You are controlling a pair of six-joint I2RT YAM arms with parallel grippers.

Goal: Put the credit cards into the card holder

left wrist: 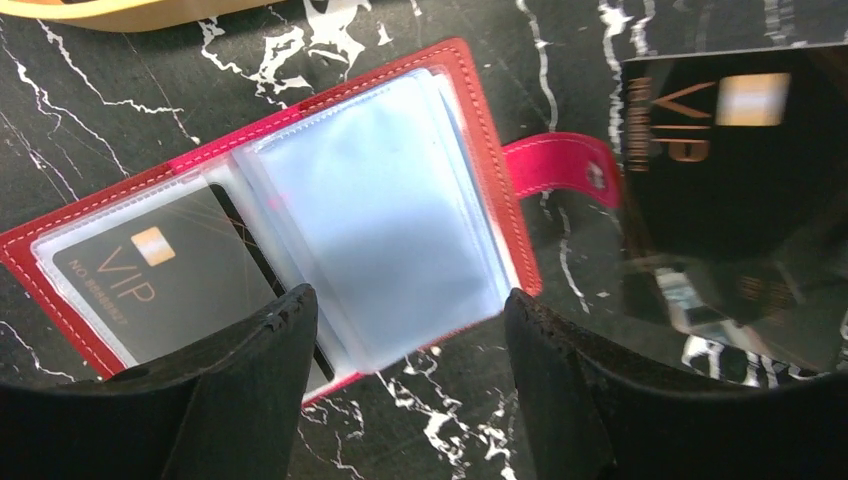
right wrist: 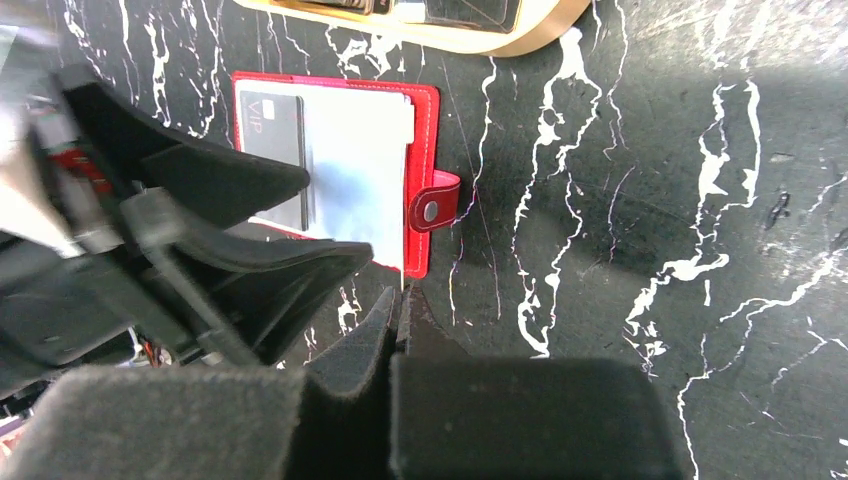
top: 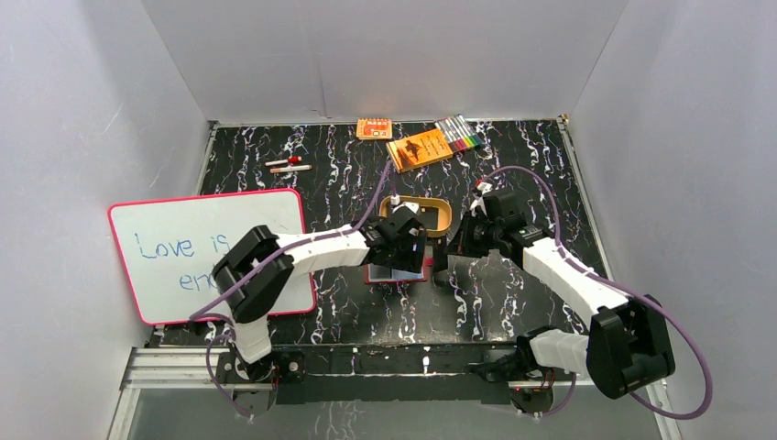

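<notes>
The red card holder [left wrist: 490, 150] lies spread on the table. A grey VIP card [left wrist: 170, 280] sits in its left pocket, and the right side shows a clear, pale blue sleeve [left wrist: 370, 200]. My left gripper is open above the holder's lower edge, nothing between its fingers. Just right of the holder's strap, a black VIP card [left wrist: 730, 180] is held up, blurred in the left wrist view. My right gripper is shut on that card, which shows there only as a thin edge. From the top, the card [top: 441, 257] hangs at that gripper's tips.
Behind the holder stands a tan oval tray [top: 446, 202] with dark cards in it, partly covered by the left arm. A whiteboard [top: 165, 275] lies at the left. Orange books [top: 421, 149] and pens are at the back; the right front of the table is clear.
</notes>
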